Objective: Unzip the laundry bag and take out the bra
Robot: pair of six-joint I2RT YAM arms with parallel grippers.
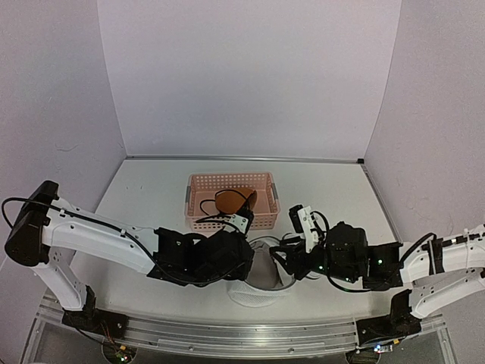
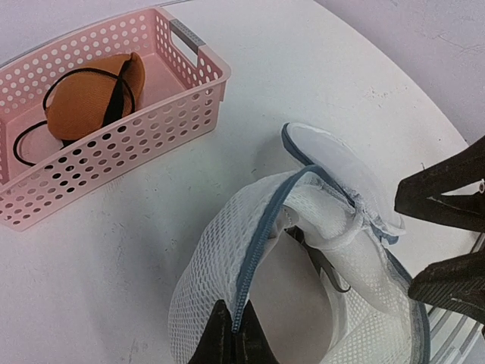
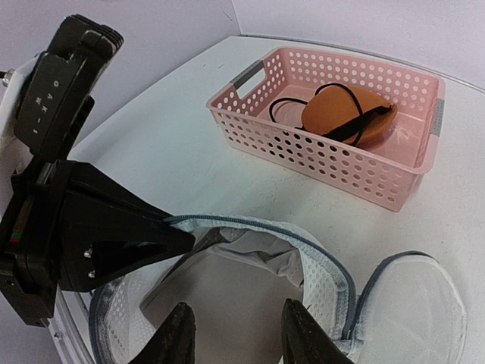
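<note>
The white mesh laundry bag (image 2: 208, 265) hangs open with its blue-grey zipper edge spread, a loose flap (image 3: 420, 303) at one side. Inside it shows smooth grey-beige fabric (image 3: 227, 299), seemingly the bra, with a dark strap (image 2: 322, 265) beside it. My left gripper is shut on the bag's zippered rim; the right wrist view shows its tip (image 3: 178, 231) at that edge. Across the bag's mouth, my right gripper holds its fingers (image 3: 178, 334) apart, pointing at the grey-beige fabric, nothing clearly gripped between them. In the top view both arms hide part of the bag.
Behind the bag stands a pink perforated basket (image 3: 326, 163) holding an orange-brown item (image 3: 345, 114) with black straps. White table surface (image 1: 333, 189) lies clear to the right and left of the basket. The two grippers are close together.
</note>
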